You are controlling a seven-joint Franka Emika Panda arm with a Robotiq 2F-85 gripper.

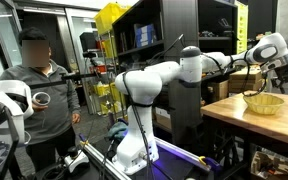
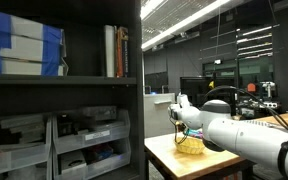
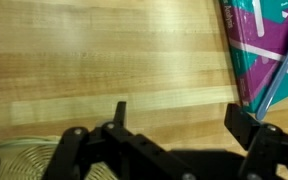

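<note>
In the wrist view my gripper stands open, its two dark fingers wide apart and only bare wooden table beneath the gap. A round woven yellow basket is partly in view at the bottom left, beside the left finger. Beyond the right finger lies a teal and magenta book with a grey-blue slender utensil across it. From the side, the basket rests on the table, and the arm's end hangs above and behind it. The fingertips are too small to make out there.
Dark shelving with bins stands near the table. Boxes sit behind the basket. A person stands at the far left, away from the table. Wooden surface in front of the basket is clear.
</note>
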